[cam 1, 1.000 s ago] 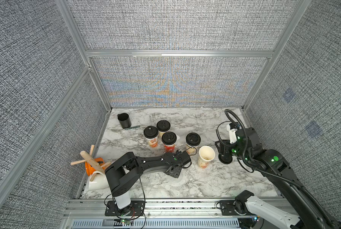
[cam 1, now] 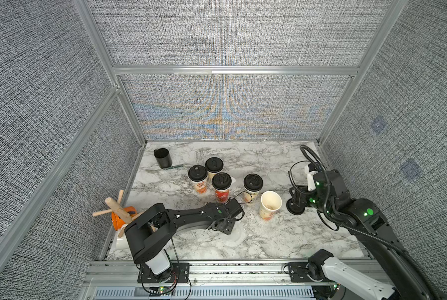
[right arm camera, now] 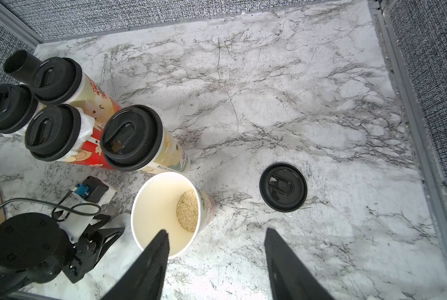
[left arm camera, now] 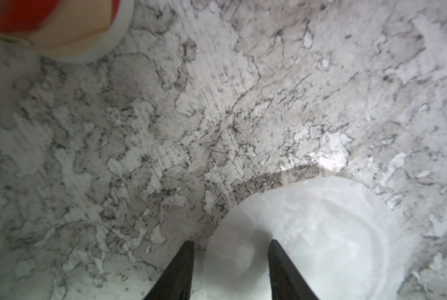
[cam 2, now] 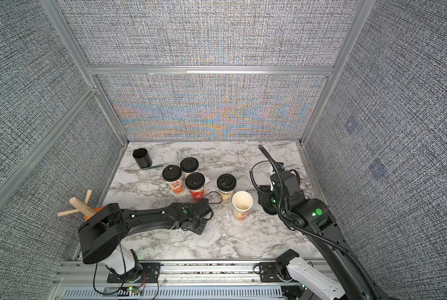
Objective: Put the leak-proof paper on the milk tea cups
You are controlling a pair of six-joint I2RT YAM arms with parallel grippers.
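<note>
A round, translucent white leak proof paper (left arm camera: 328,235) lies flat on the marble table. My left gripper hovers over its left edge, fingers apart with nothing between them. The uncovered milk tea cup (right arm camera: 156,210) stands upright, with some grainy stuff at its bottom. Beside it is a lidded cup (right arm camera: 133,137), and a red lidded cup (cam 1: 222,186) stands in the cluster to its left. My right gripper is open and empty above the table, right of the uncovered cup. A loose black lid (right arm camera: 283,187) lies flat on the table.
Two more lidded cups (cam 1: 198,177) stand behind the red one. A dark mug (cam 1: 163,158) is at the back left, an orange container (cam 1: 123,218) with wooden tools at the left edge. The back right is clear.
The left arm has shifted left, its gripper moving toward the left side of the paper. The right arm has drifted slightly to the right. Cups and lid stay in place.
</note>
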